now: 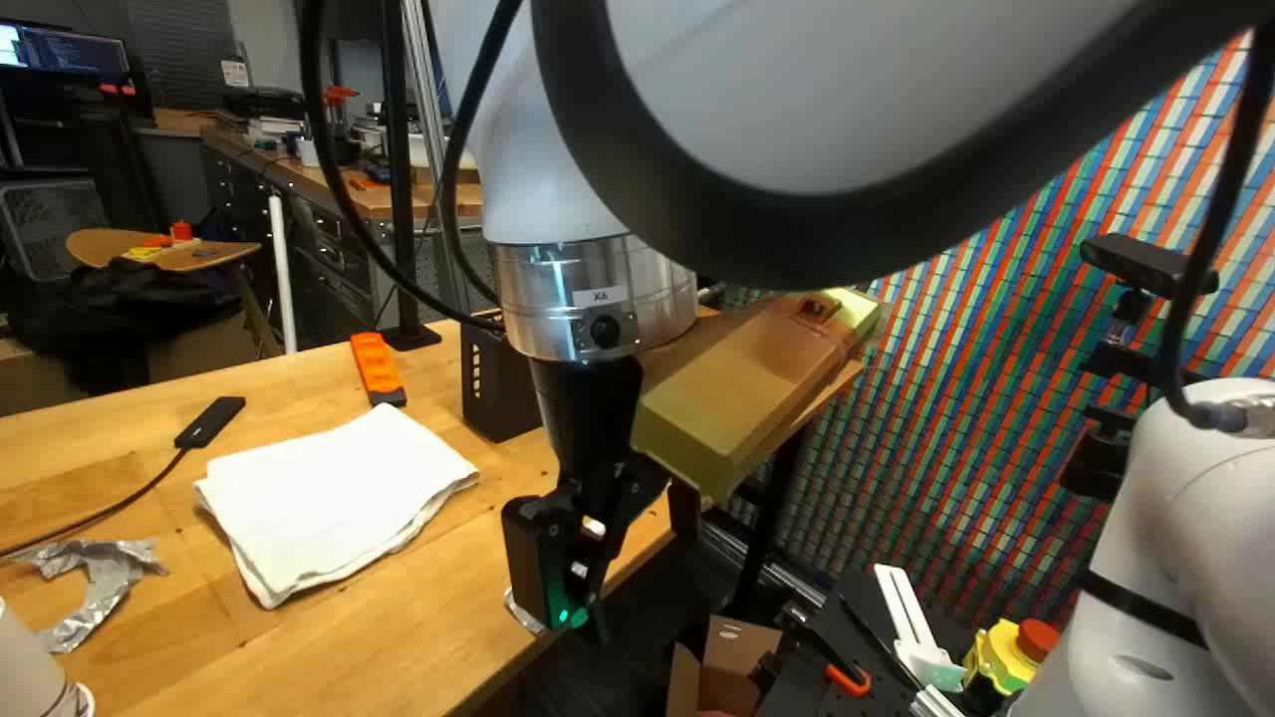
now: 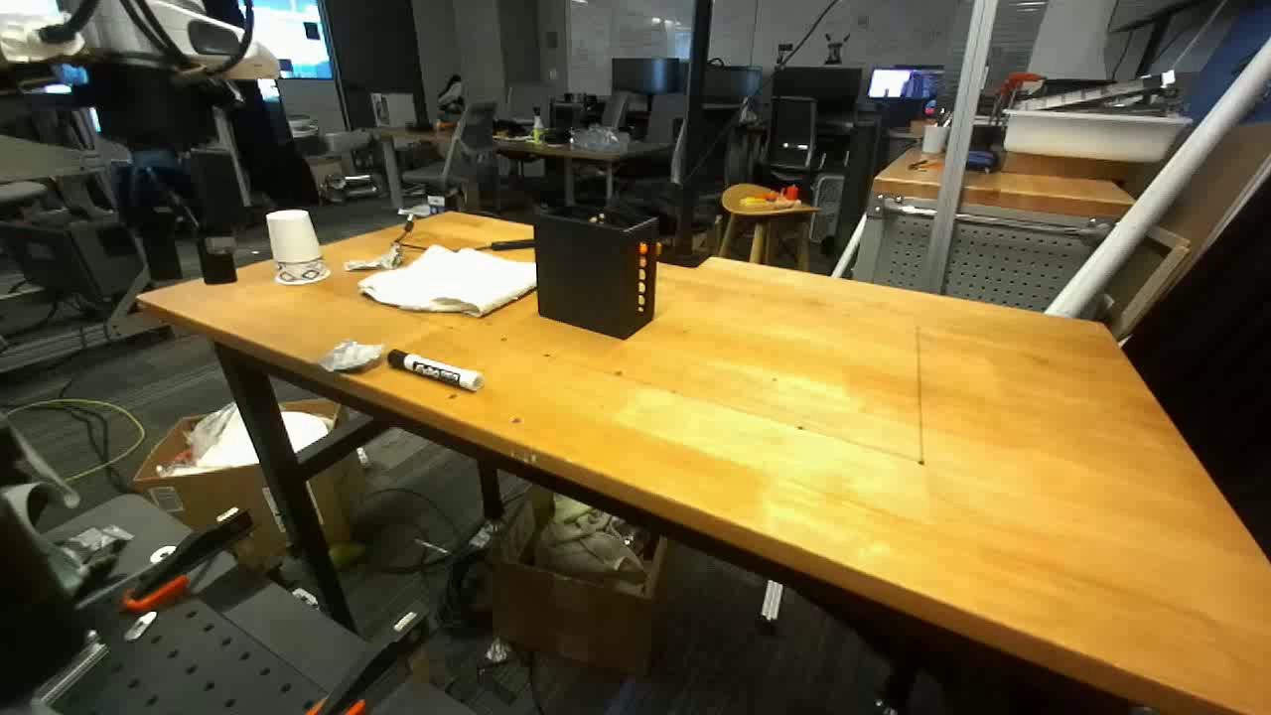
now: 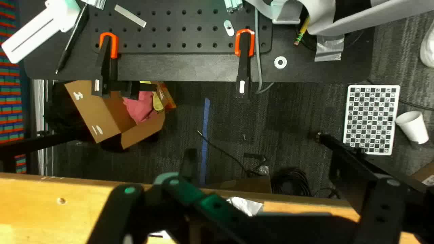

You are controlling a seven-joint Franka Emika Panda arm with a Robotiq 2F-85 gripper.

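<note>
My black gripper (image 1: 583, 621) hangs pointing down at the table's edge in exterior view 1, with green light on its lower part. In the wrist view its fingers stand wide apart, open, with the table's edge, the foil and the floor showing between them. A black-and-white marker (image 2: 437, 370) lies near the table's front edge in exterior view 2. Beside it is a crumpled piece of foil (image 2: 353, 356), which also shows as silvery foil (image 3: 246, 205) partly behind the gripper in the wrist view. A folded white cloth (image 1: 338, 496) lies flat on the table.
A black box (image 2: 596, 272) stands on the wooden table (image 2: 775, 441), near the cloth. A white paper cup (image 2: 296, 246) stands at the far left end. An orange-and-black tool (image 1: 378, 368) lies behind the cloth. The table's right half in exterior view 2 is bare.
</note>
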